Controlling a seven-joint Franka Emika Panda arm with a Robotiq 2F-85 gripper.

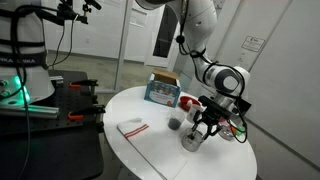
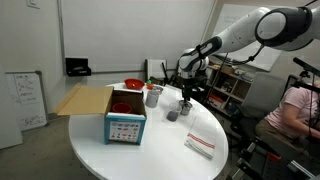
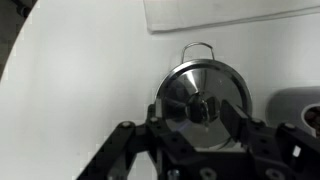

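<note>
A round, shiny metal vessel (image 3: 178,92) with a small wire loop handle lies below my gripper in the wrist view, and something dark shows at its middle, perhaps a reflection. My fingers stand apart above it, one toward each side, with a gap between them. Exterior view 1 shows the metal vessel (image 1: 190,144) on the white table, with the gripper (image 1: 200,133) low over it and partly covering it. Whether the fingertips touch it I cannot tell. The gripper (image 2: 186,99) is small in exterior view 2.
A grey cup (image 3: 297,106) stands close by on the right in the wrist view. Exterior view 1 has a clear cup (image 1: 175,120), a striped cloth (image 1: 132,128), a red bowl (image 1: 186,101) and an open box (image 1: 160,92). The near table is mostly clear.
</note>
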